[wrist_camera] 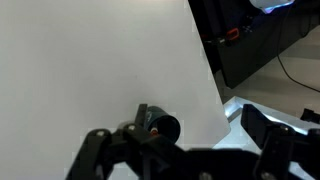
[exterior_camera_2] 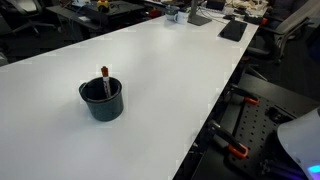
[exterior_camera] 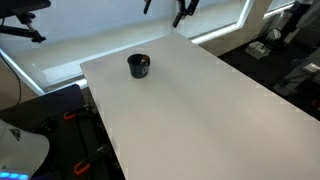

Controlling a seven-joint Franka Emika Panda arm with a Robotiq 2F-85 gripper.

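A dark cup (exterior_camera_2: 103,104) stands upright on the white table (exterior_camera_2: 190,80), with a slim red-topped item (exterior_camera_2: 105,76) sticking out of it. In exterior view 1 the same cup (exterior_camera: 138,67) is near the middle of the table's far edge. My gripper (exterior_camera: 165,12) shows only as two dark fingertips at the top edge of that view, spread apart and above the table. In the wrist view the gripper is open, and the cup (wrist_camera: 164,126) appears between and beyond its fingers, partly covered by the gripper body. Nothing is held.
Most of the white table is bare. A dark stand with red parts (exterior_camera_2: 262,125) and the white robot base (exterior_camera: 20,150) adjoin one side. At the table's far end in exterior view 2 are a few small items (exterior_camera_2: 175,12). Dark clutter (exterior_camera: 280,40) lies behind the table.
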